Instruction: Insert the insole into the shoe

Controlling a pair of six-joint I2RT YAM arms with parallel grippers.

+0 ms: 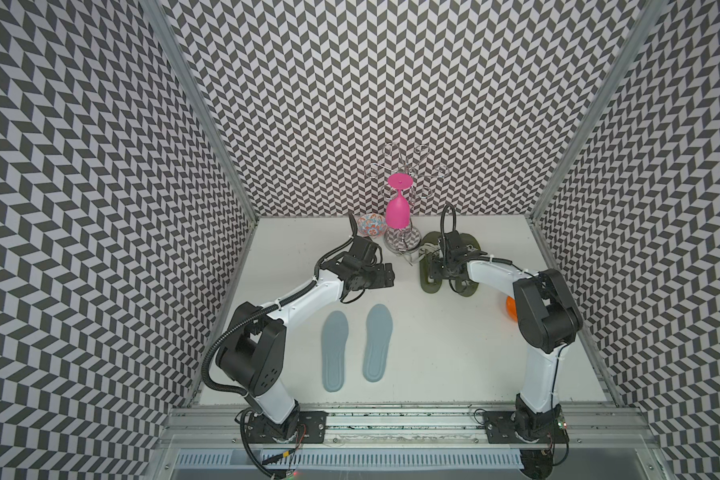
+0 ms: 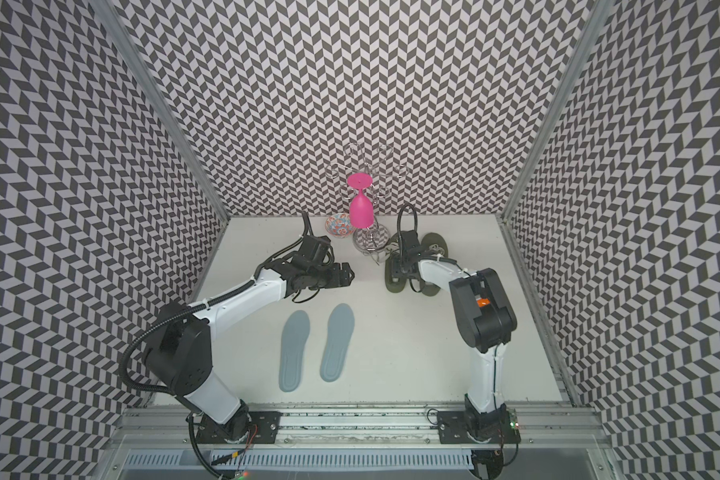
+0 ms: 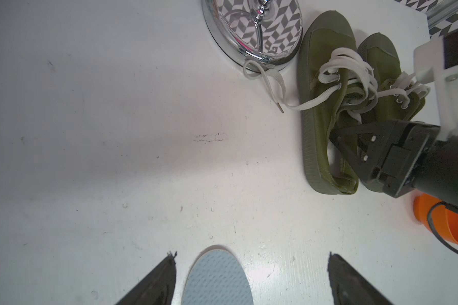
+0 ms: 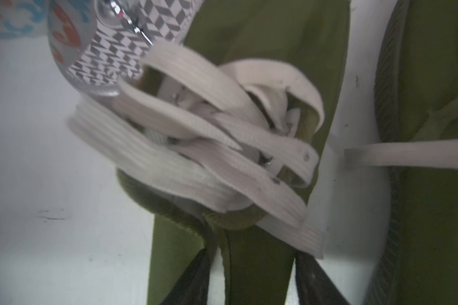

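Observation:
Two grey-blue insoles, the left one and the right one, lie side by side on the table in front of my left gripper. That gripper stands open above the table with nothing between its fingers; the tip of one insole shows below it in the left wrist view. A pair of olive shoes with loose white laces stands farther right: the left shoe and the right shoe. My right gripper hangs over the left shoe's opening, fingers apart, with the shoe beneath them. It partly hides both shoes.
A chrome stand base sits close to the left shoe's toe, under a pink goblet. A patterned bowl is beside it. An orange cup stands right of the shoes. The table's front middle is bare.

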